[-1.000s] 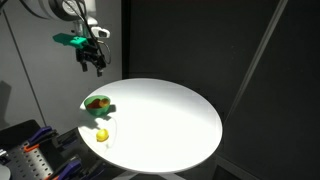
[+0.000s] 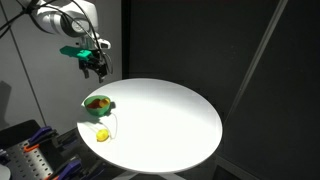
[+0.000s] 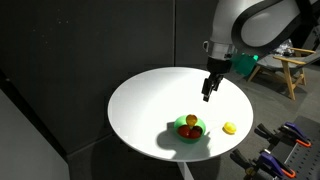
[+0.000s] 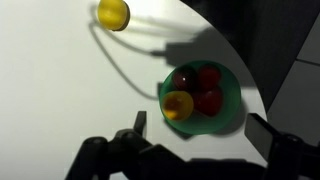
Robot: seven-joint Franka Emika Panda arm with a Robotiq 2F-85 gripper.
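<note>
A green bowl (image 2: 97, 112) holds several round fruit-like pieces. In the wrist view, an orange-yellow one (image 4: 178, 105) lies at the bowl's near left, with a dark red one (image 4: 184, 78) and brighter red ones (image 4: 209, 101) beside it. Outside the bowl, a yellow lemon-like fruit (image 3: 230, 128) rests alone on the white table (image 3: 140, 110). My gripper is open and empty, its black fingers spread wide at the bottom of the wrist view. From the exterior views, the gripper (image 3: 207, 94) hangs well above the table, over the bowl's area and touching nothing.
Near the bowl the round table's edge curves close by, while the table's far side (image 2: 175, 115) is bare. Dark clamp-like hardware (image 3: 275, 163) stands by the robot's base. A wooden chair (image 3: 285, 70) is in the background.
My gripper has come down a little and slightly to the right in exterior view 1. The bowl and the yellow fruit have stayed in place.
</note>
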